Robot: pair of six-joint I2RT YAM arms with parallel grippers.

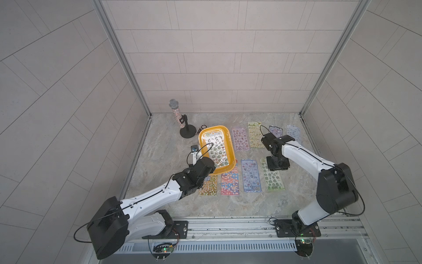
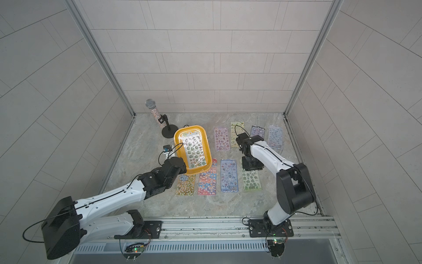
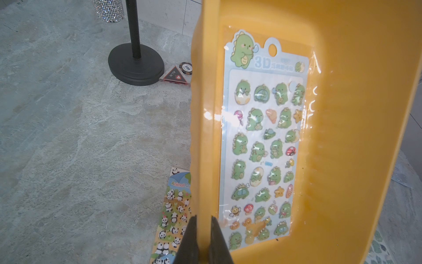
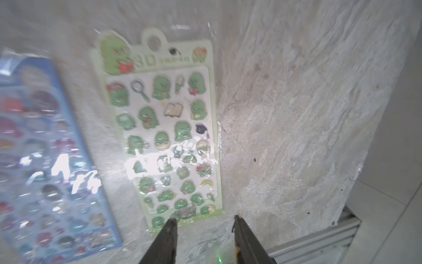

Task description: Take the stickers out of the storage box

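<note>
The yellow storage box (image 1: 228, 149) holds a green dinosaur sticker sheet (image 3: 259, 149). My left gripper is shut on the box's near wall. My right gripper hangs part open above a pale green sticker sheet (image 4: 171, 132) lying on the table, nothing between its fingers. A blue sheet (image 1: 250, 176) lies left of it; a red-and-blue sheet (image 1: 229, 184) and a panda sheet (image 3: 169, 220) lie by the box. More sheets (image 2: 222, 138) lie along the back right.
A microphone on a black stand (image 1: 187, 131) stands at the back left, with small objects (image 3: 175, 74) beside it. The table is clear at the left and along the front.
</note>
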